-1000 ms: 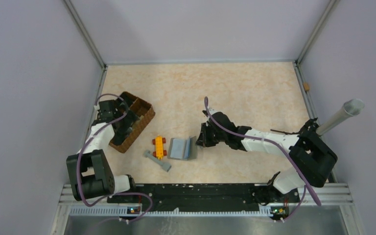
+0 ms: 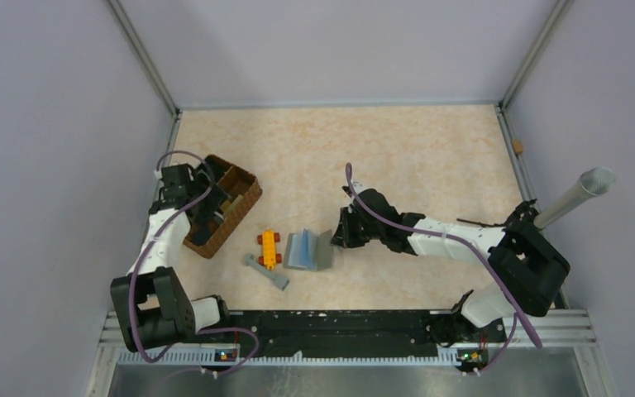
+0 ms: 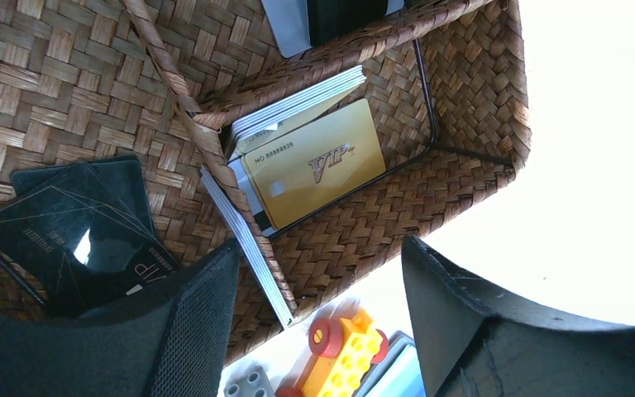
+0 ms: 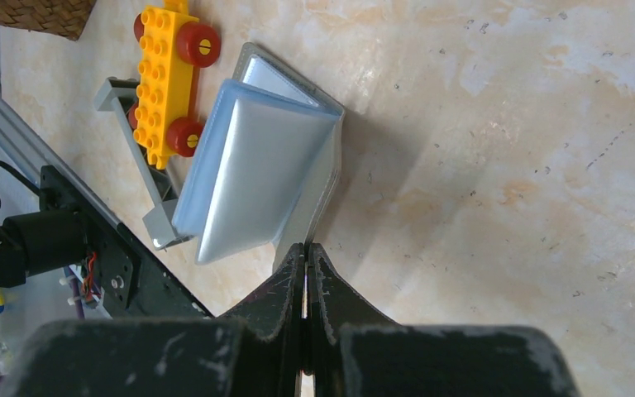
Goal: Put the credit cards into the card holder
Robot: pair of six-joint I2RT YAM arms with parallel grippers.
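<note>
A divided wicker basket (image 2: pixel 246 203) at the left holds gold VIP cards (image 3: pixel 314 165), dark cards (image 3: pixel 74 231) and white-edged cards (image 3: pixel 244 244). My left gripper is over the basket, open, with nothing seen between its fingers. The card holder (image 2: pixel 302 251), with clear sleeves, lies on the table, its right side partly raised. My right gripper is shut at that raised edge; whether anything thin is between its fingertips I cannot tell.
A yellow toy car (image 2: pixel 269 248) and a grey toy piece (image 2: pixel 264 272) lie between basket and holder. The table's back and middle are clear.
My left arm has shifted slightly over the basket. The holder's clear sleeves have moved a little. The right arm is still.
</note>
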